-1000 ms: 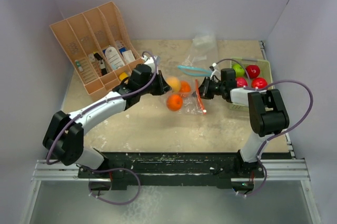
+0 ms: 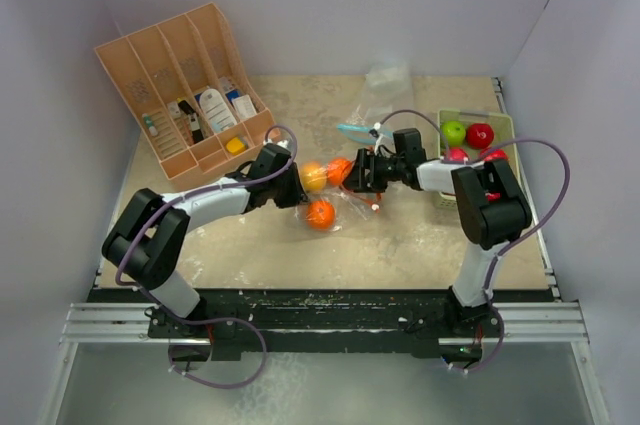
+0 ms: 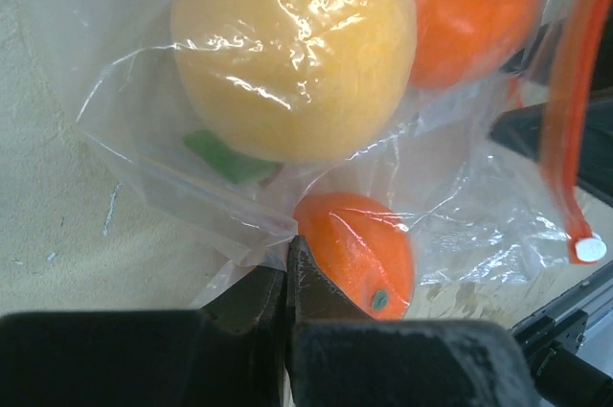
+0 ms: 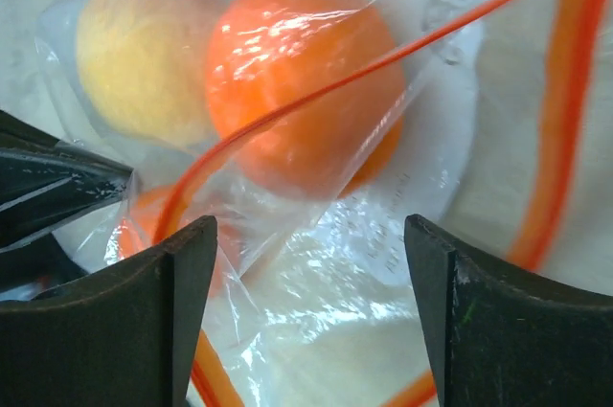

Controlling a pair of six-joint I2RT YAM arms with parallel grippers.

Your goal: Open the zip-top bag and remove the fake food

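A clear zip bag with an orange zipper [image 3: 565, 120] lies mid-table holding a yellow fruit [image 3: 287, 48], an orange fruit [image 4: 292, 77] beside it and another orange fruit [image 3: 354, 254] nearer the front. My left gripper [image 2: 298, 195] is shut at the bag's left side, crumpled film at its fingertips. My right gripper [image 2: 362, 173] is part open at the bag's zippered mouth, the zipper strip running between and around its fingers.
A wooden organizer [image 2: 150, 55] stands back left, a basket of fake fruit [image 2: 480, 133] at right. Another bag with a blue zipper [image 2: 365, 132] lies behind. The front table is clear.
My left gripper has moved down, a little leftward and toward the front, the fruit settling with it. My right gripper has moved left into the bag's mouth and opened.
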